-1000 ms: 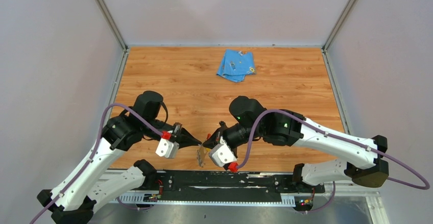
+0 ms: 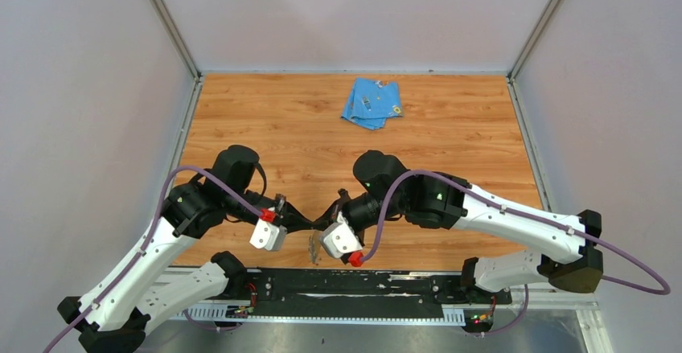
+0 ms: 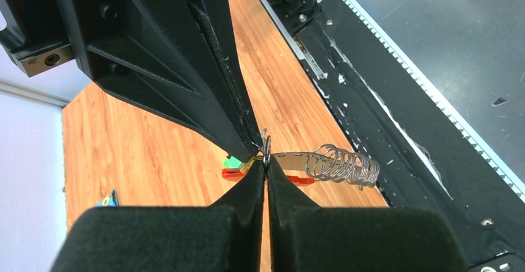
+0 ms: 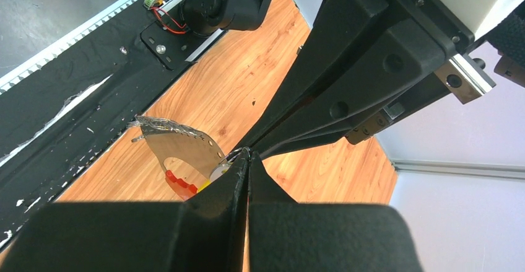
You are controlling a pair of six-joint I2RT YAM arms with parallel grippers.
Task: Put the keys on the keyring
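My left gripper is shut, with a thin metal ring standing up at its fingertips. My right gripper is shut too; thin wire loops show at its tips, but whether they lie between its fingers is hard to see. The two grippers' tips meet over the front of the table. By them hangs a bunch: a flat metal plate with a hole and coiled wire along its edge, plus red and yellow pieces. A green piece shows behind the right fingers.
A folded blue cloth lies at the back of the wooden table. The table between cloth and arms is bare. Along its front runs a black strip, close below the hanging plate.
My right gripper and wrist have shifted slightly left and turned. The hanging plate now shows narrower, more edge-on, in the top view. The left arm has barely moved.
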